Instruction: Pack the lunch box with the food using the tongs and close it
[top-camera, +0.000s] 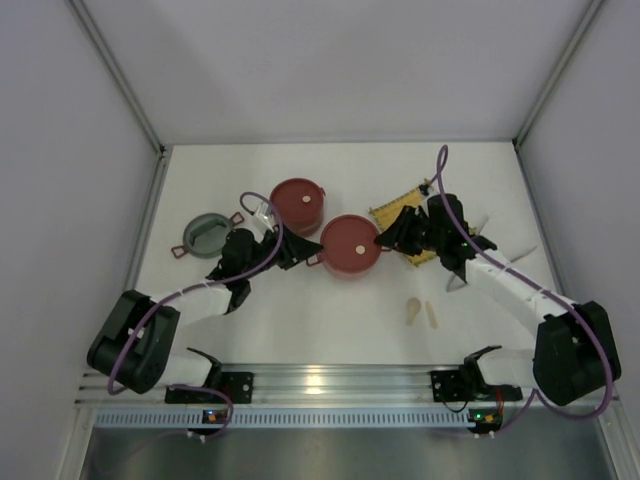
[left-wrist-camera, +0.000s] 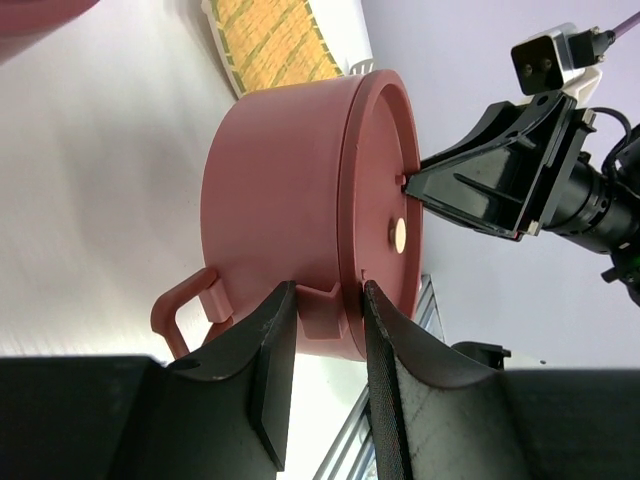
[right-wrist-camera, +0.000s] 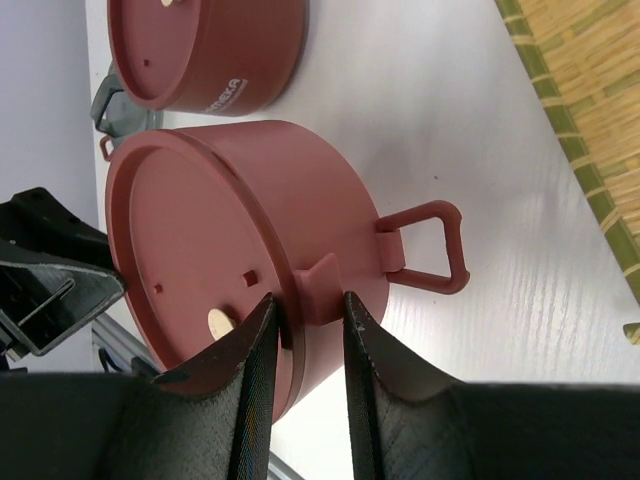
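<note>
Between my two arms in the top view is a round dark-red lunch box (top-camera: 350, 246) with a lid and side handles. It appears to be raised off the table. My left gripper has its fingers closed around the small tab (left-wrist-camera: 322, 312) at the lid's edge, above a loop handle (left-wrist-camera: 183, 308). On the opposite side, my right gripper grips the matching tab (right-wrist-camera: 320, 288) in the same way, its loop handle (right-wrist-camera: 455, 250) sticking out beside it. The woven yellow mat (top-camera: 392, 210) lies at the back right, partly hidden by the right arm.
A second red box (top-camera: 298, 202) stands behind the left gripper. Left of it lies a grey-green lidded dish (top-camera: 207, 236) with red handles. A wooden spoon (top-camera: 413, 312) and a thin wooden piece (top-camera: 431, 315) lie front right. White utensils (top-camera: 522, 253) rest at the far right.
</note>
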